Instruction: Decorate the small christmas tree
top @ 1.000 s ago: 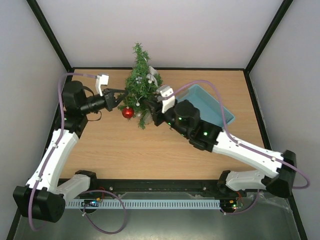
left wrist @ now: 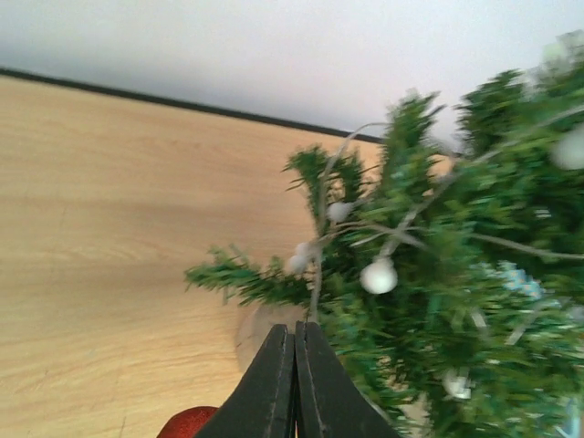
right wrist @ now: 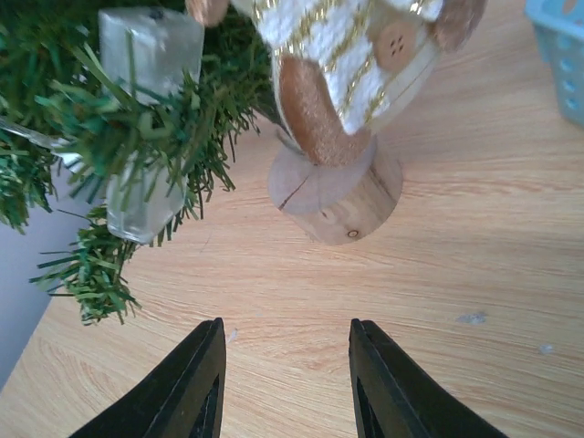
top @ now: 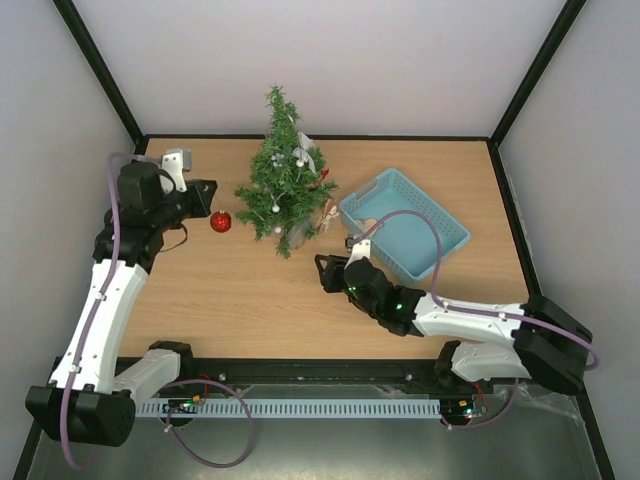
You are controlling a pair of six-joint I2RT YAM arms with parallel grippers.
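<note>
The small green tree (top: 283, 180), strung with white balls, stands at the back of the table. My left gripper is shut to the tree's left, and nothing shows between its fingertips. Close by it is a shiny red bauble (top: 220, 222), clear of the branches in the top view; the left wrist view shows only the top of this red ball (left wrist: 187, 424) below the fingers. Any thread to the bauble cannot be made out. My right gripper is open and empty, in front of the tree's wooden base (right wrist: 347, 205).
A light blue basket (top: 455, 225) stands right of the tree, with a small brown item (top: 368, 226) inside near its left end. A figure ornament (right wrist: 342, 68) is on the tree's right side. The front middle of the table is bare.
My left gripper has drawn back leftward from the tree, the red bauble shifting left along with it. My right gripper has backed away from the tree to the right and front.
</note>
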